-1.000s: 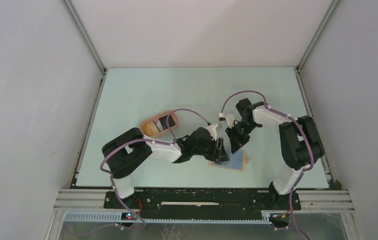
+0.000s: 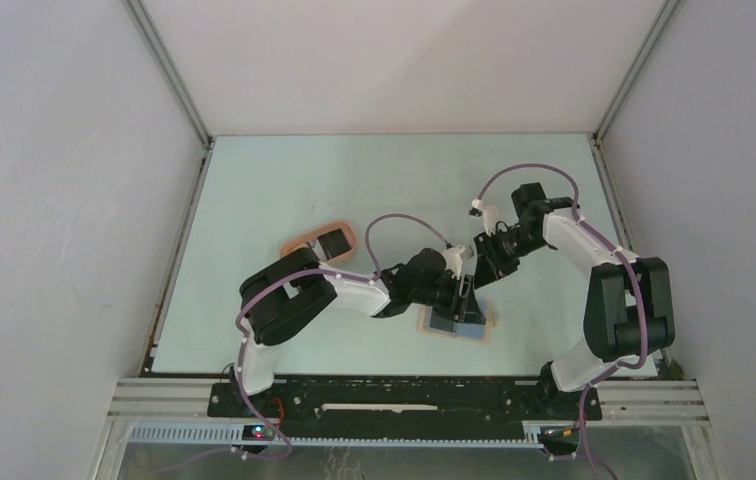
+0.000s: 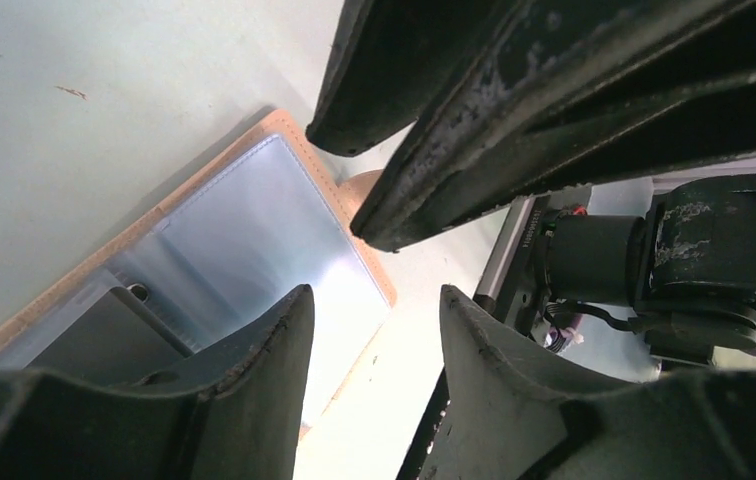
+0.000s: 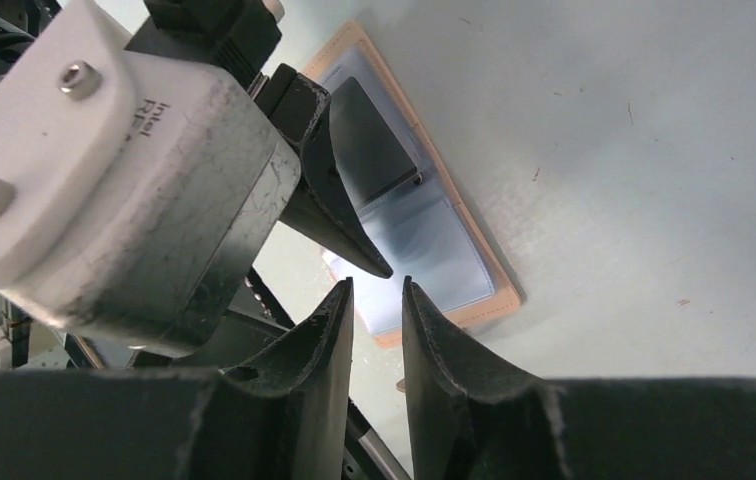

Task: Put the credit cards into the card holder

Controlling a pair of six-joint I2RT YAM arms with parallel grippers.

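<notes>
The card holder (image 2: 474,330), a tan-edged board with clear pockets (image 3: 244,230), lies at the front centre right. A dark card (image 4: 369,140) sits in one pocket; the other pocket looks empty. My left gripper is low over the holder, fingers apart, nothing seen between them. My right gripper hangs beside and above it, its fingers slightly apart with nothing seen between. In the top view an orange tray (image 2: 289,243) with cards (image 2: 333,243) lies left of centre, partly behind the left arm.
The two grippers are very close, with the left arm's body filling part of the right wrist view. The back of the white table (image 2: 334,170) is clear. Walls border both sides.
My right gripper has moved up and right, away from over the holder. My left gripper has moved right over the holder, its arm now covering more of the tray.
</notes>
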